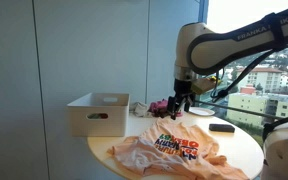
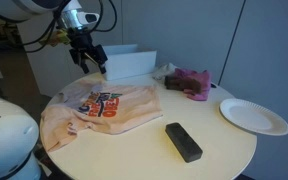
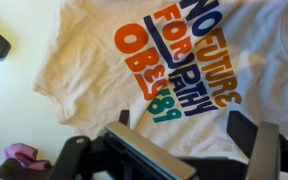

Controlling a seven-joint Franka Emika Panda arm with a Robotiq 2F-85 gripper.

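A pale peach T-shirt (image 1: 169, 153) with bold coloured lettering lies spread and slightly rumpled on the round table. In the wrist view the shirt (image 3: 94, 75) fills most of the picture, its print facing up and its neckline at the right edge. Above the cloth hangs my gripper (image 1: 178, 108), fingers pointing down. From the other side, the gripper (image 2: 90, 64) appears over the shirt (image 2: 132, 103), near the box. The fingers of the gripper are open, with nothing visible held between the fingers.
A white box (image 2: 131, 64) with a handle slot stands at the table's edge. Pink cloth (image 2: 192, 83) and a greyish cloth (image 2: 164, 71) lie nearby. A white plate (image 2: 254, 117) and a black oblong object (image 2: 183, 142) occupy the other side. Bare tabletop (image 2: 134, 155) shows around them.
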